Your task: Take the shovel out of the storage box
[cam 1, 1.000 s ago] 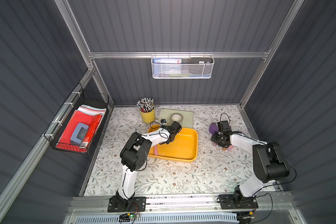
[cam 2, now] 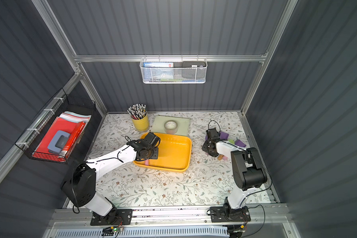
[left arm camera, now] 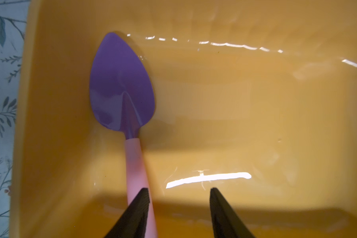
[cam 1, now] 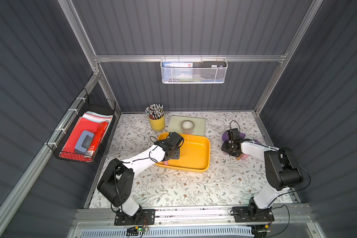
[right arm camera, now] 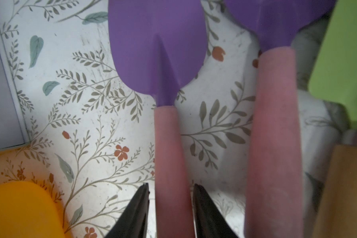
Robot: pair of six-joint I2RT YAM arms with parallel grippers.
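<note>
In the left wrist view a shovel (left arm camera: 122, 85) with a purple blade and pink handle lies along the left side of the yellow storage box (left arm camera: 261, 119). Above it my left gripper hangs open and empty; its left finger hides part of the handle. In the right wrist view another pink-handled purple shovel (right arm camera: 170, 154) lies on the table, its handle between the fingers of my right gripper. A gap shows between the left finger and that handle, while the right finger is close to it or touching; I cannot tell which.
A third purple shovel (right arm camera: 274, 119) lies close to the right. A green item (right arm camera: 345, 67) is beside it. Behind the box are a yellow pencil cup (cam 1: 157, 123) and a tape roll (cam 1: 187, 126). The table front is clear.
My left arm has swung left, bringing its gripper left and nearer the front over the box's left part. The right gripper has shifted slightly left. The shovel in the box has not visibly moved.
</note>
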